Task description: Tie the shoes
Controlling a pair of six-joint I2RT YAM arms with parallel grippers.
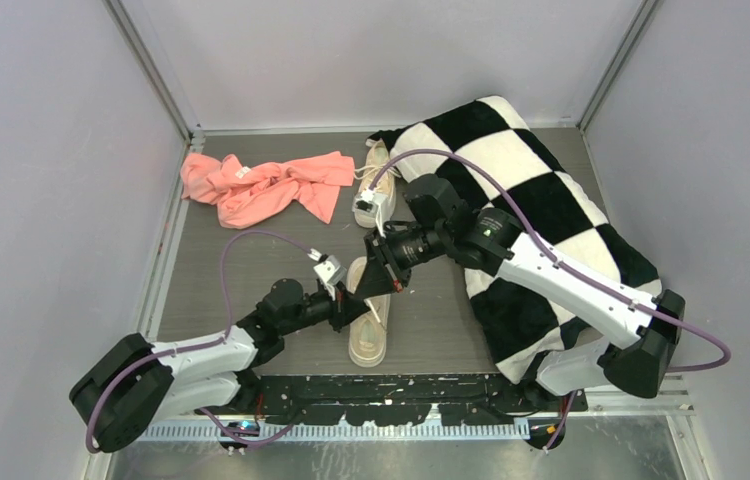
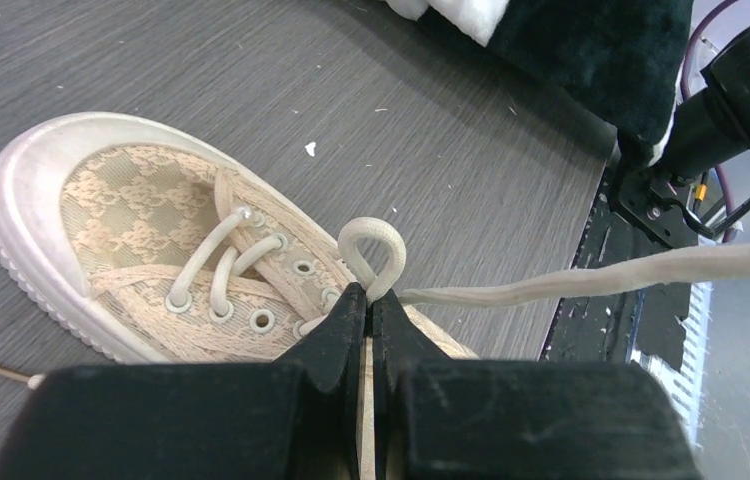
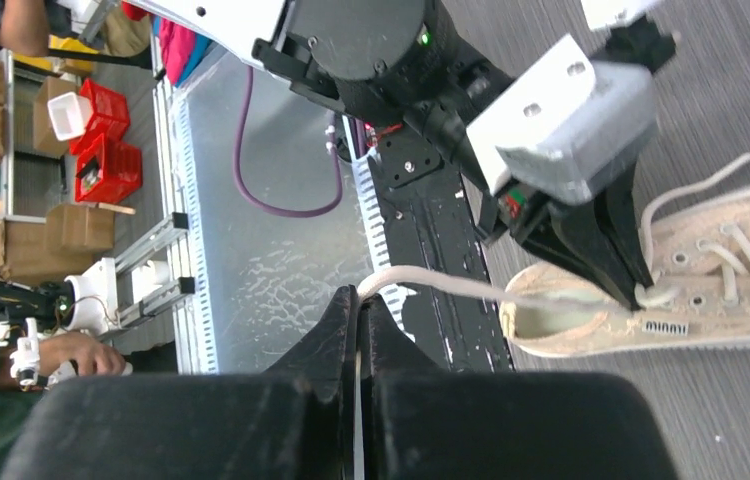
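Observation:
The near beige shoe (image 1: 366,348) lies on the floor, its toe (image 2: 41,195) and several laced eyelets plain in the left wrist view. Its lace is white. My left gripper is shut on a small standing lace loop (image 2: 347,243) just above the eyelets. From there the lace (image 2: 601,281) runs up to my right gripper, which is raised above the shoe and shut on it. The other lace end (image 3: 696,187) lies loose over the shoe's side. A second beige shoe (image 1: 375,212) stands farther back.
A checkered black-and-white cushion (image 1: 526,200) fills the right side, close to the right arm. A pink cloth (image 1: 266,190) lies at the back left. Bare floor (image 1: 211,280) shows on the left.

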